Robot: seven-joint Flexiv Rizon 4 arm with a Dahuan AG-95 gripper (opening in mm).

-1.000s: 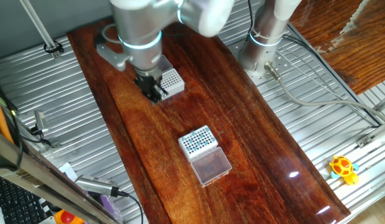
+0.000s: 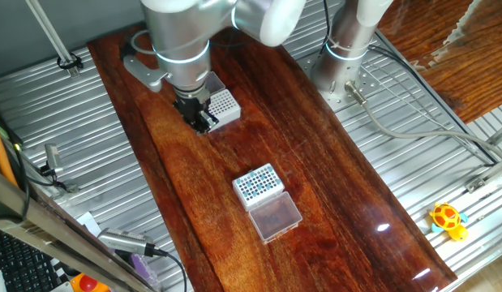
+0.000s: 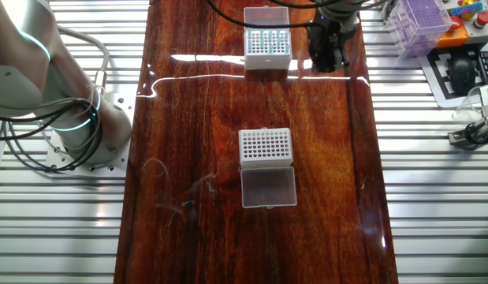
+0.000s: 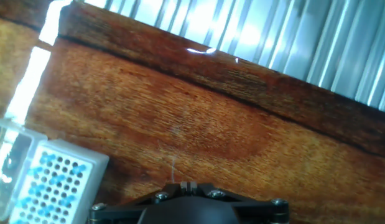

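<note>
My gripper is shut, its fingertips meeting over bare wood in the wrist view with nothing visible between them. In the first exterior view the gripper (image 2: 207, 125) hangs above the board and overlaps the edge of a white rack (image 2: 226, 106) with plain holes. A second white rack (image 2: 258, 186) holds several blue pieces among its holes; its clear lid (image 2: 276, 217) lies open. That blue-dotted rack (image 4: 52, 180) shows at lower left in the wrist view, apart from the fingers. From the second exterior view, the gripper (image 3: 329, 63) appears right of the blue-dotted rack (image 3: 267, 46).
The plain rack (image 3: 265, 147) also has an open clear lid (image 3: 269, 188). Bare wooden board (image 3: 204, 229) surrounds both racks. A slatted metal surface (image 3: 441, 229) borders the board. A purple box (image 3: 421, 24) and a mouse (image 3: 462, 72) sit off the board.
The arm and gripper have shifted only slightly in the first exterior view. Both racks and their lids stay where they were.
</note>
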